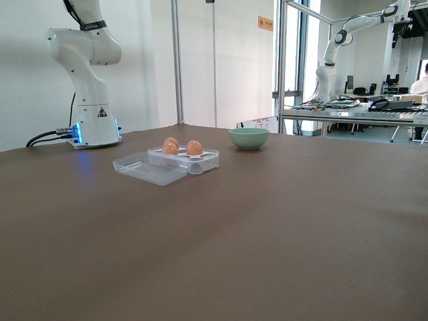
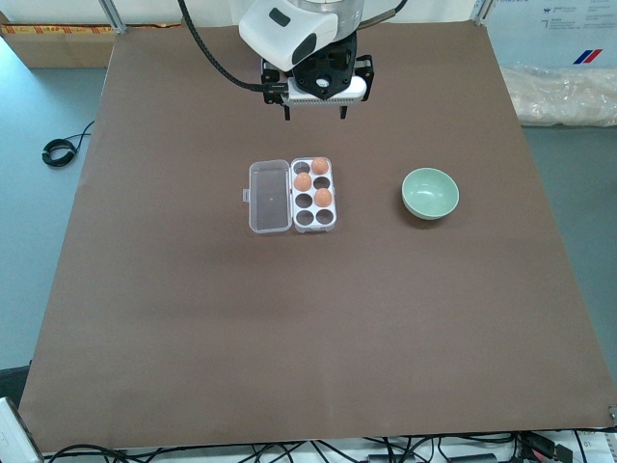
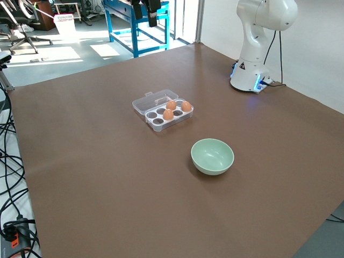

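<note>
In the left view my gripper [image 2: 314,110] hangs above the far edge of the table, its two black fingers apart with nothing visible between them; in the right view only its dark lower part shows at the top edge. An open clear egg carton [image 2: 311,217] lies mid-table, lid [image 2: 270,198] folded out to one side, holding several brown eggs [image 2: 323,197] among empty cells. A pale green bowl [image 2: 430,193] stands apart from the carton, empty. The top view shows the carton [image 1: 184,160] and the bowl [image 1: 249,139] side by side.
The brown table [image 2: 308,328] is otherwise clear, with broad free room in front of the carton and bowl. The white arm base [image 3: 247,75] stands at one edge. Cables [image 2: 106,453] run along the outside of the near edge.
</note>
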